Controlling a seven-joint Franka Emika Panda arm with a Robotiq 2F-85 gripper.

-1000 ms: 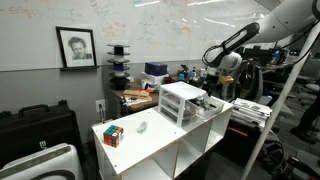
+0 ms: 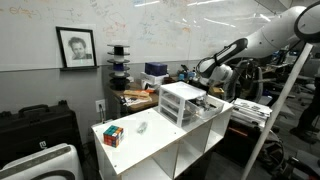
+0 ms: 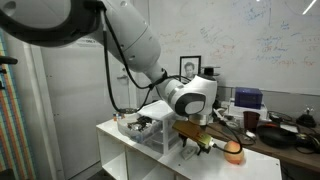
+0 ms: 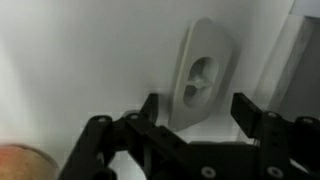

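In the wrist view, a pale, flat piece with rounded ends and an oval opening [image 4: 182, 108] lies on a light surface. My gripper stands over it with its fingers apart, one tip to each side of the piece; whether they touch it is unclear. Exterior view 2 has the gripper [image 3: 199, 149] pointing down, low over the white tabletop [image 3: 255, 168], beside a small pale item [image 3: 187, 152]. An orange round object [image 3: 233, 152] sits to its right. The fingertips are too small to make out in exterior view 1, where the arm [image 2: 215, 68] reaches in from the right.
A white drawer unit [image 2: 184, 102] stands on the white cabinet, its open drawer [image 2: 209, 106] holding grey items. A coloured cube [image 2: 113, 136] and a small pale object [image 2: 142, 128] lie on the cabinet top, with clear room around them. Paper stacks [image 2: 250, 112] are at the right.
Over the last second the arm has come down and moved left in exterior view 1, toward the drawer unit. The cube, the small pale object and the drawers stay where they were.
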